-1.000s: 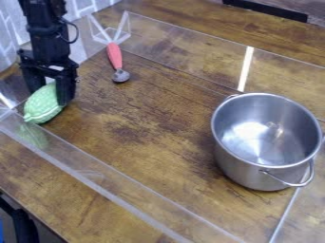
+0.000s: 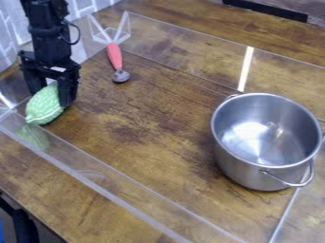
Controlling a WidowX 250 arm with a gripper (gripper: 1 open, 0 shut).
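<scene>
At the left of the camera view, my black gripper (image 2: 48,76) reaches down onto a pale green oblong object (image 2: 46,106), its fingers over the object's upper part. Whether the fingers are closed on it is hard to tell. A spoon with a red handle (image 2: 114,57) lies on the wooden table behind and to the right of the gripper, apart from it.
A large steel pot (image 2: 264,140) with wire handles stands at the right. Translucent strips run along the table's left and front. The middle of the wooden table (image 2: 152,133) is clear.
</scene>
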